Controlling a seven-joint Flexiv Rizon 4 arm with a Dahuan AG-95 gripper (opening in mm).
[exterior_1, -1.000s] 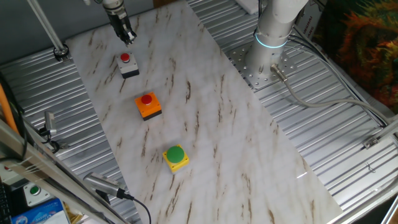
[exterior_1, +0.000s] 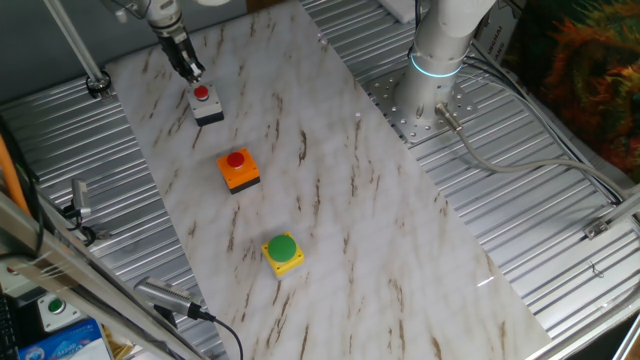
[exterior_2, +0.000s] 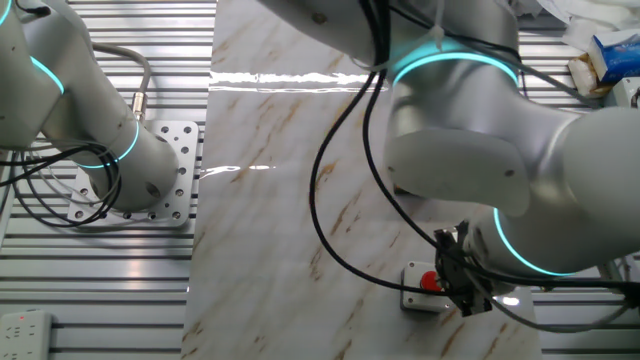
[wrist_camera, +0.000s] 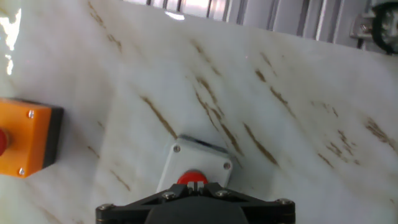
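Note:
A white box with a red button (exterior_1: 201, 92) stands near the far end of the marble-look table. My gripper (exterior_1: 196, 76) hangs just behind that button in exterior view 1. In the wrist view the gripper has its fingertips together, with nothing visible between them, and they overlap the near part of the red button (wrist_camera: 193, 177). Whether they touch it cannot be told. Exterior view 2 shows the white box (exterior_2: 413, 299) partly covered by the gripper. An orange box with a red button (exterior_1: 238, 171) and a yellow box with a green button (exterior_1: 283, 255) stand farther along the table.
The table (exterior_1: 400, 280) is bare on its right side. The arm's base (exterior_1: 425, 100) is mounted beside its right edge. A silver cylindrical device with a cable (exterior_1: 168, 297) reaches over the left edge. Black cables (exterior_2: 318, 190) hang in loops from the arm.
My gripper has moved slightly left and lower in exterior view 1, closer to the red button on the white box. The three button boxes have stayed in place.

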